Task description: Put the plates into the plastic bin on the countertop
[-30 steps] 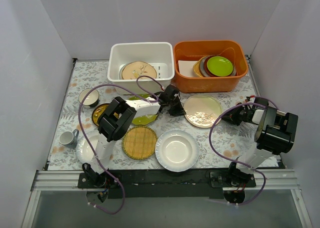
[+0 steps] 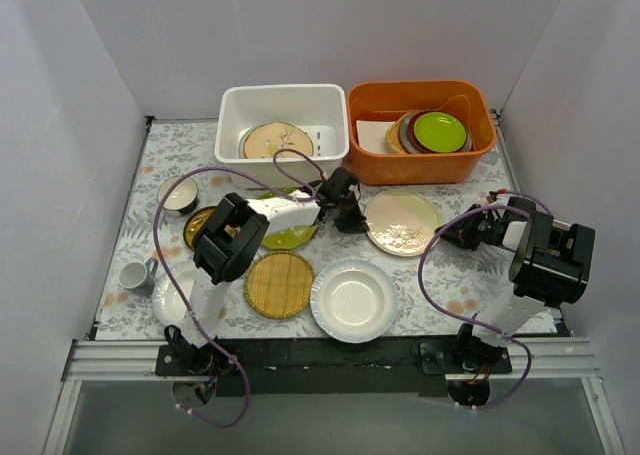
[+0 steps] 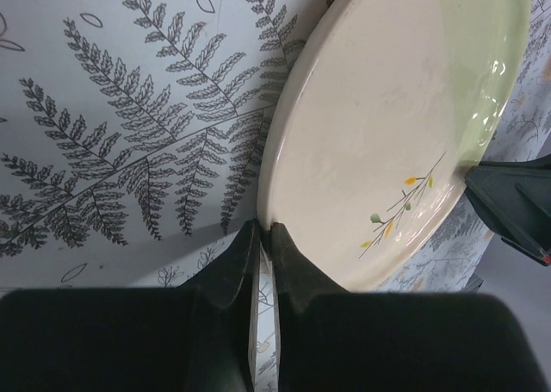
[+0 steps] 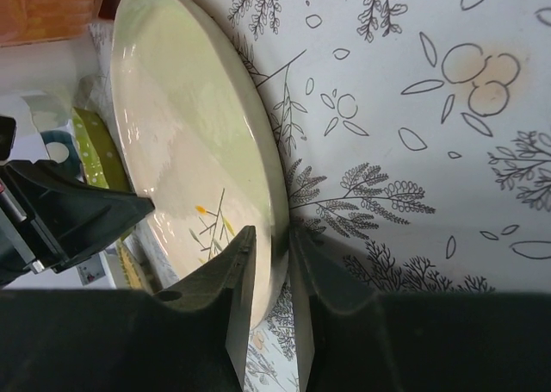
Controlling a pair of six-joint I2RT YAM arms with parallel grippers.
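Observation:
Between my two arms a cream plate (image 2: 402, 222) with a pale green part and a small flower sprig lies at the middle right of the countertop. In the left wrist view my left gripper is shut on this plate's near rim. Opposite, my right gripper has its fingers parted, one on each side of the rim, with a little space between them. The white plastic bin (image 2: 233, 125) at the back holds a round flowered plate (image 2: 277, 139). In the orange plastic bin (image 2: 370, 96) several plates stand, a green plate (image 2: 440, 132) among them.
Toward the front lie a white plate (image 2: 353, 301) and a yellow woven-look plate (image 2: 279, 284). A green plate (image 2: 290, 238) is partly under my left arm. A grey mug (image 2: 136, 277) and a bowl (image 2: 178, 194) stand at the left. Side walls close off both ends.
The cream plate has shifted very slightly left, along with the tip of my left gripper. Otherwise the arms and the other dishes look the same.

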